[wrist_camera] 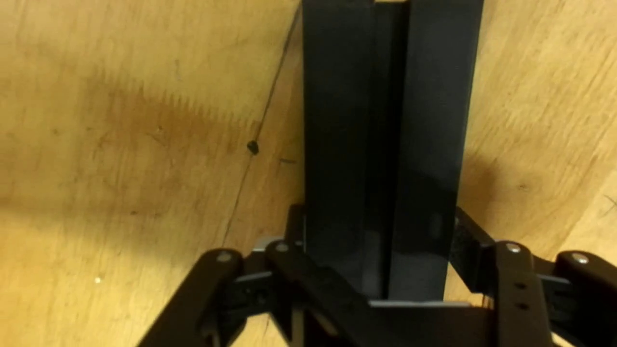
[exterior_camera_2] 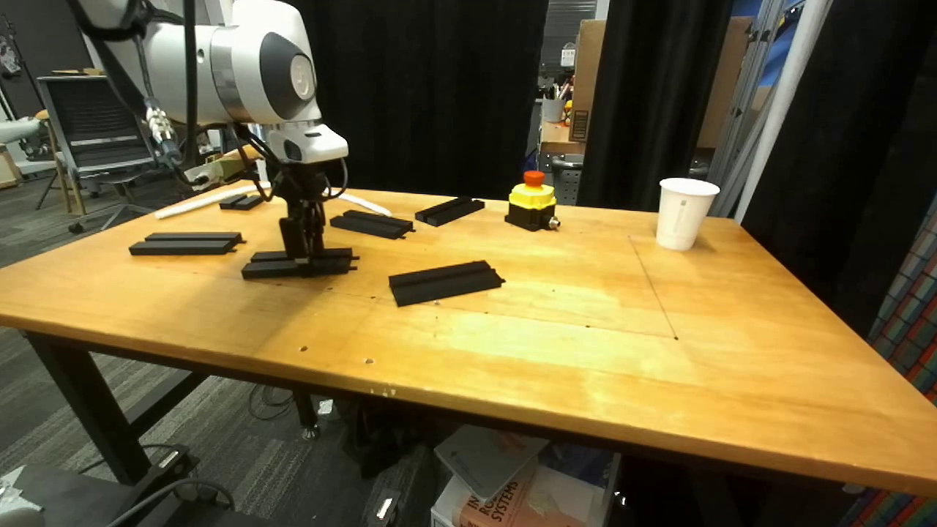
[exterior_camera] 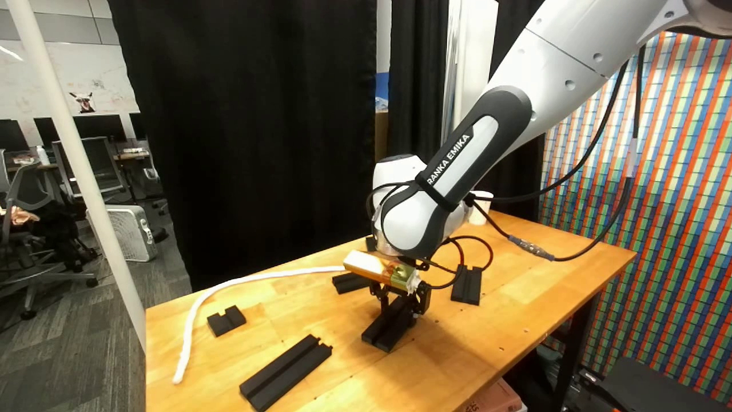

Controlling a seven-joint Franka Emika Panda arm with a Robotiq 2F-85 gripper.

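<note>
A black grooved track piece (wrist_camera: 341, 115) runs lengthwise between the fingers of my gripper in the wrist view. One finger (wrist_camera: 296, 225) presses at its left side and the other at its right, so the gripper is shut on it. In exterior view 1 the same piece (exterior_camera: 381, 333) lies low at the table, under the gripper (exterior_camera: 403, 309). Exterior view 2 has the gripper (exterior_camera_2: 303, 238) pointing down over the piece (exterior_camera_2: 263, 268), which appears flat on the wood. Whether it is slightly lifted I cannot tell.
Other black track pieces lie around: one (exterior_camera: 286, 371) nearer the front, a short one (exterior_camera: 226, 320) at left, another (exterior_camera_2: 446, 285) to the side. A white tube (exterior_camera: 240, 280) curves along the back. An emergency stop button (exterior_camera_2: 531, 203) and a paper cup (exterior_camera_2: 685, 214) stand on otherwise clear wood.
</note>
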